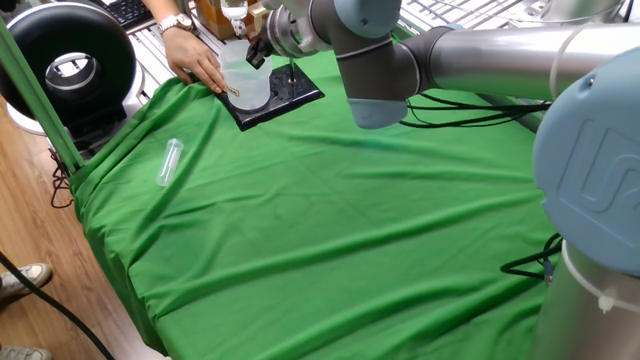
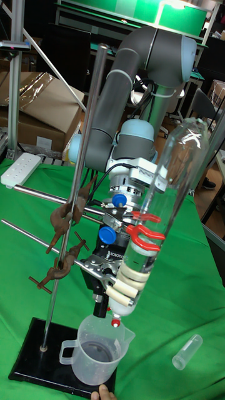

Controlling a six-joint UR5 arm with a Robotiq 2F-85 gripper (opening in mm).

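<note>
A translucent plastic jug stands on the black base plate of a stand. In the other view the jug sits below a clear glass column that red-tipped and metal clamps hold at a tilt. The column's lower end has a small red-and-white valve just over the jug's mouth. My dark gripper is at the jug's upper rim, close to the column's lower end. From the other side, clamps partly cover the gripper; its fingers are too hidden to read.
A person's hand rests against the jug's side. One clear tube lies alone on the green cloth. The stand's upright rod and rusty clamps crowd the gripper. Much of the cloth is bare.
</note>
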